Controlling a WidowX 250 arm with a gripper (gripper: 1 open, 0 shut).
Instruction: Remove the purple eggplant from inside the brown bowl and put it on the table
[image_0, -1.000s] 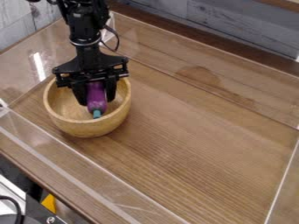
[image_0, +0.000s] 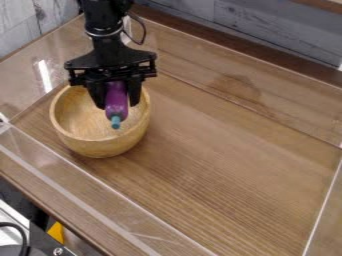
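The purple eggplant (image_0: 116, 99) hangs upright above the brown bowl (image_0: 88, 143), its teal end (image_0: 115, 122) pointing down. Around its upper part my black gripper (image_0: 115, 86) is shut. The eggplant covers a piece of the bowl's inside, and the rest of the bowl looks empty. The bowl stands on the wooden table at the left. My fingers' exact contact with the eggplant is partly hidden by the dark gripper body.
A wide bare stretch of the wooden table (image_0: 227, 150) lies to the right of the bowl. Raised edging runs along the table's left front side. Grey walls stand behind. Cables and a yellow item (image_0: 55, 232) are at the lower left, off the table.
My gripper has risen slightly and moved a little to the right, carrying the eggplant up with it. The bowl has stayed where it was.
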